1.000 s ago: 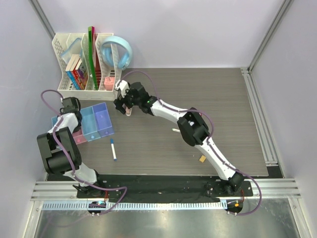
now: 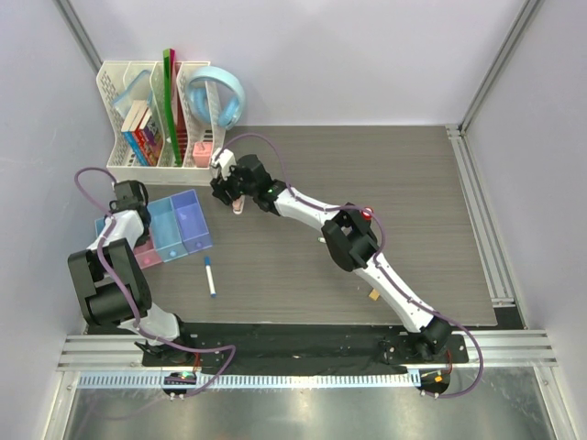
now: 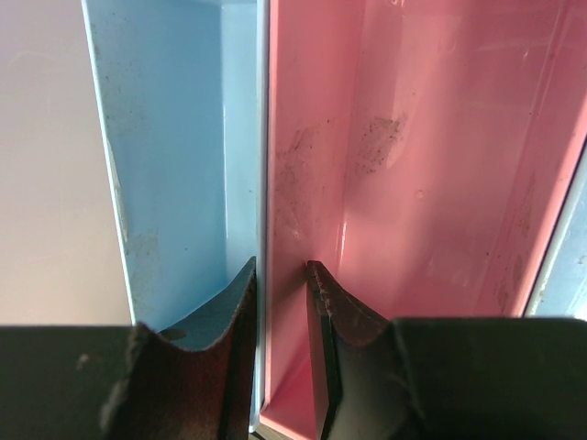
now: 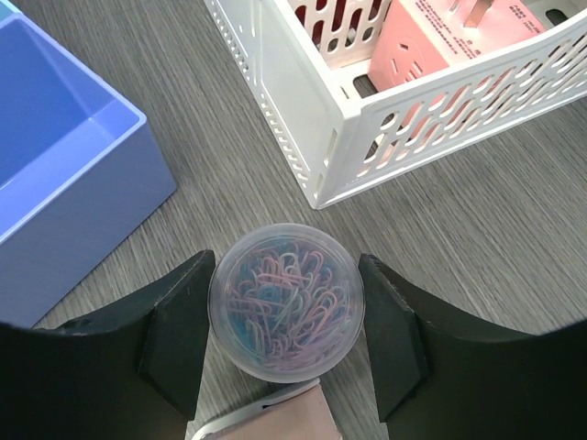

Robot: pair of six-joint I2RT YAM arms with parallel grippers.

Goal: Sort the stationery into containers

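A round clear jar of colourful paper clips (image 4: 287, 302) sits between the fingers of my right gripper, a fingertip at each side of its rim. Whether they press on it is unclear. In the top view my right gripper (image 2: 227, 197) is just below the white rack (image 2: 138, 174). My left gripper is shut on the thin wall (image 3: 263, 183) between a light-blue compartment (image 3: 174, 165) and a pink compartment (image 3: 431, 183) of the organizer. Both compartments look empty where visible. The organizer's violet-blue compartment (image 4: 101, 183) lies left of the jar.
A pinkish block (image 4: 284, 417) lies right beside the jar. A blue-capped marker (image 2: 209, 277) and a small yellow piece (image 2: 374, 294) lie on the table. The rack holds books (image 2: 141, 131), headphones (image 2: 232, 92) and a pink box (image 2: 202, 154). The right part of the table is clear.
My right gripper's fingers have come closer together near the rack, and the right forearm has shifted slightly left since a second ago. The left arm has stayed still.
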